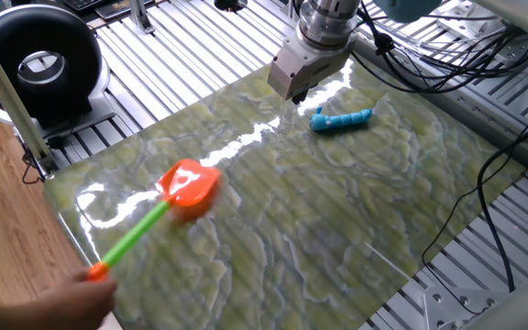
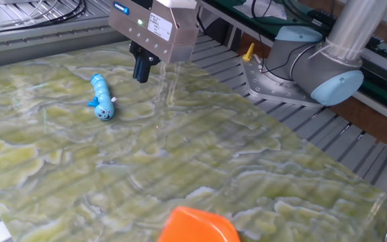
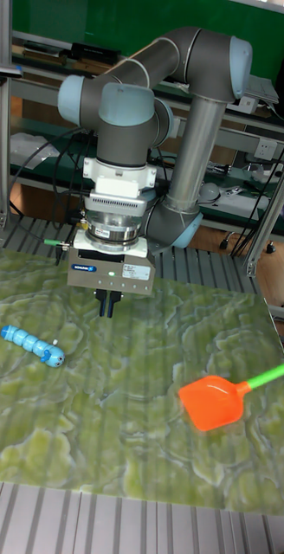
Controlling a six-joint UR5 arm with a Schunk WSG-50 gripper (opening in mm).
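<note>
My gripper hangs over the back part of the green marbled board, its black fingers close together with nothing seen between them. A light-blue segmented caterpillar toy lies on the board, off to one side of the gripper and apart from it. In exterior view 1 the toy is to the right of the gripper. An orange toy shovel with a green handle is held by a person's hand over the board's near left part. Only the shovel's orange blade shows in exterior view 2.
Most of the marbled board is bare. Black cables run along its right side. A black ring-shaped object stands beyond the left edge. Slatted metal surrounds the board.
</note>
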